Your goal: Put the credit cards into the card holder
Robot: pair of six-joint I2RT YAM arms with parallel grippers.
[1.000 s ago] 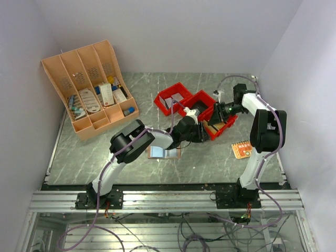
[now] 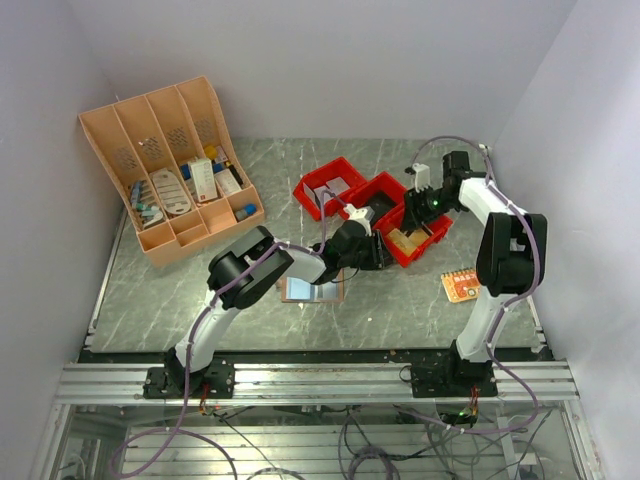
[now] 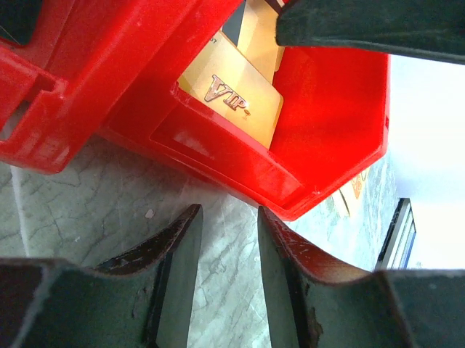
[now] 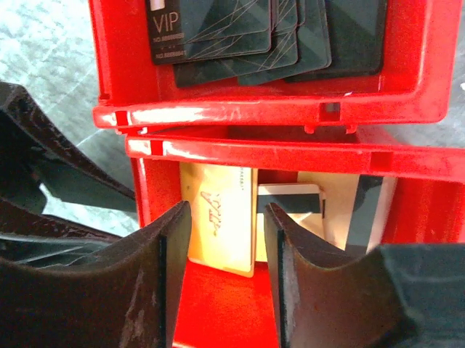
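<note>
Three red trays hold cards: light cards in the left one [image 2: 334,167], dark VIP cards [image 4: 211,25] in the middle, gold VIP cards [image 3: 240,101] in the right. My left gripper is low beside the right tray's outer wall, its fingertips somewhat apart; whether anything is between them is unclear. My right gripper is over that tray, part open above a gold card [image 4: 218,217]. A flat holder with pale sleeves [image 2: 298,289] lies under the left arm.
A tan compartment organiser [image 2: 160,235] with boxes stands at the back left. An orange notebook [image 2: 460,286] lies at the right. The front of the table is mostly clear.
My right gripper and arm have shifted slightly over the right tray, showing more of its gold cards. The left arm has barely moved.
</note>
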